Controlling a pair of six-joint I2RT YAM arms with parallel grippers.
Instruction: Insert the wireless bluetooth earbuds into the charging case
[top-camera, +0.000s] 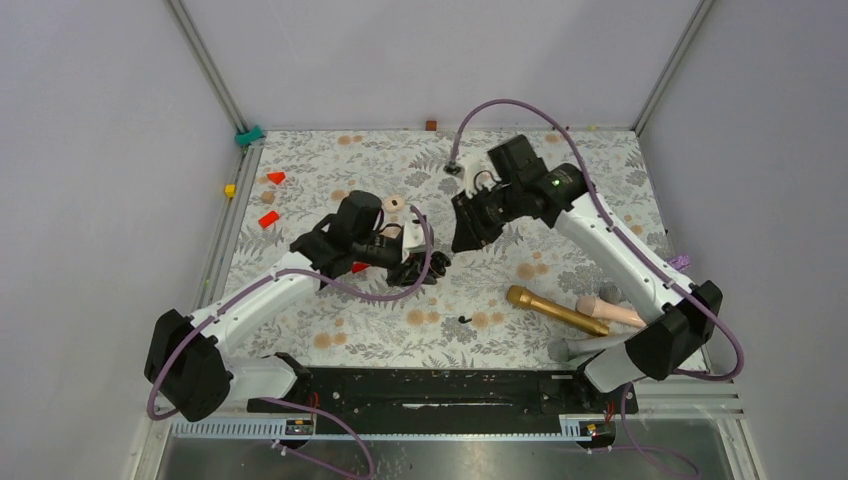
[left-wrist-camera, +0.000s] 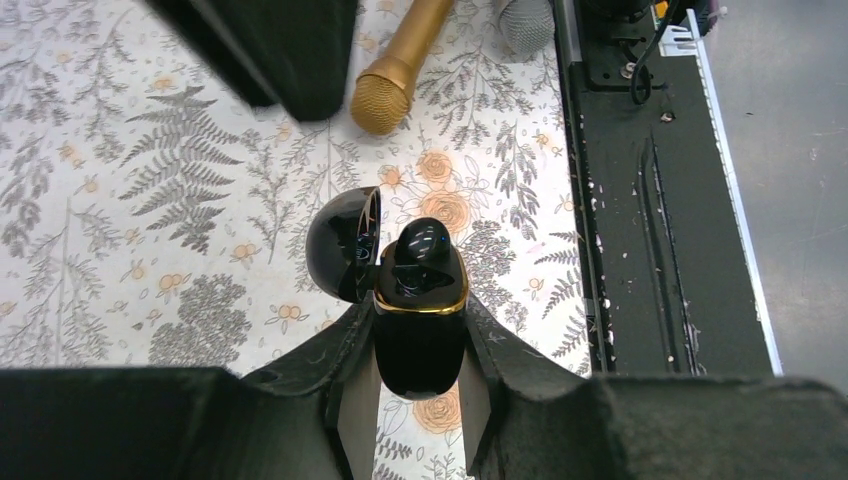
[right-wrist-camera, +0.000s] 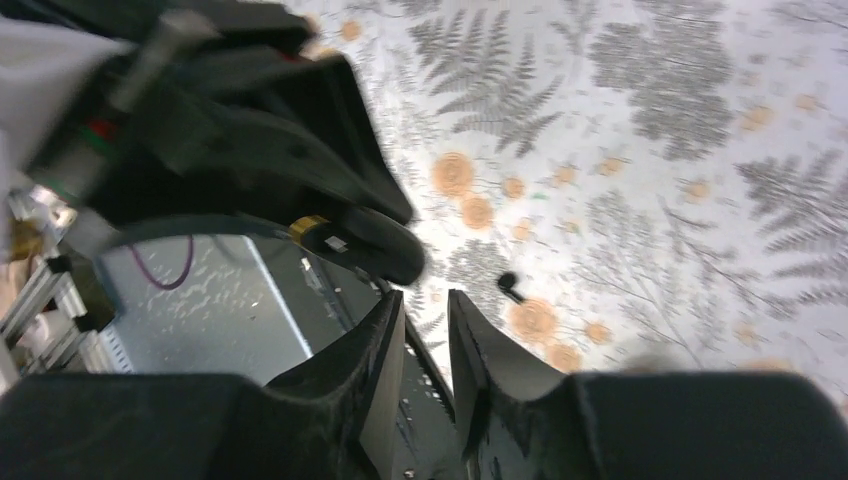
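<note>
My left gripper is shut on the black, gold-trimmed charging case (left-wrist-camera: 420, 330), whose lid (left-wrist-camera: 340, 245) stands open. A glossy black earbud (left-wrist-camera: 422, 242) shows at the top of the case in the left wrist view. A second small black earbud (top-camera: 464, 320) lies on the floral mat below the grippers, also visible in the right wrist view (right-wrist-camera: 510, 285). My right gripper is right of and above the case, its fingers a little apart with nothing seen between them.
A gold microphone (top-camera: 550, 312) and other microphones lie at the front right. Red blocks (top-camera: 268, 218) lie at the left of the mat (top-camera: 300, 170). The front middle is mostly clear.
</note>
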